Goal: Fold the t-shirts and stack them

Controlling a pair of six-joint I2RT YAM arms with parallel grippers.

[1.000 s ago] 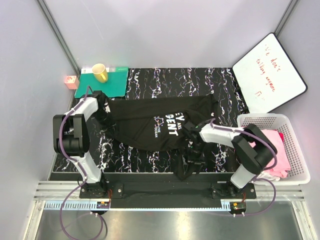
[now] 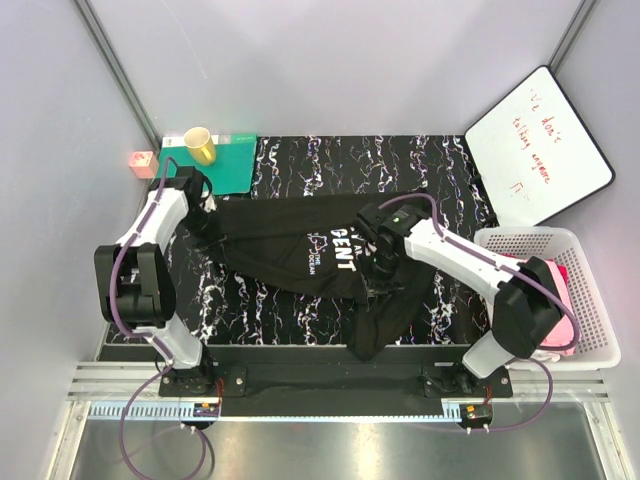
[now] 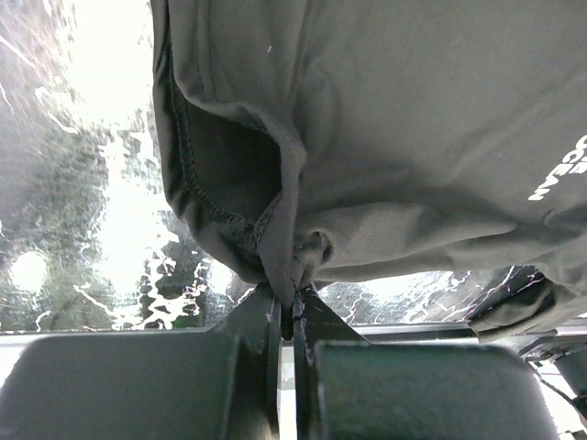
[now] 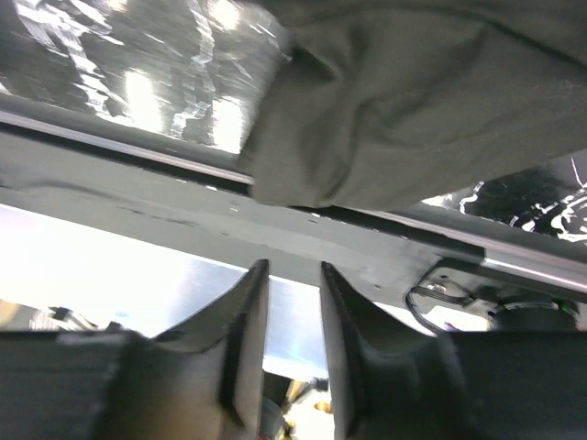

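Observation:
A dark T-shirt (image 2: pixel 290 250) with white lettering lies spread on the black marbled table, one part trailing to the front edge near the right. My left gripper (image 2: pixel 205 240) is at its left end, shut on a fold of that cloth (image 3: pixel 284 202), which rises between the fingertips in the left wrist view. My right gripper hangs above the shirt's front right part, fingers parted with nothing between them; below it the loose corner (image 4: pixel 312 156) reaches the table edge.
A white basket (image 2: pixel 595 300) with pink cloths stands right, a whiteboard (image 2: pixel 535 140) back right, a yellow mug (image 2: pixel 200 145) on a green mat (image 2: pixel 235 160) back left, beside a pink box (image 2: pixel 142 165). Bare table shows along the back.
My right gripper has risen and moved back, away from the shirt's front corner. The left arm has shifted slightly outward to the left.

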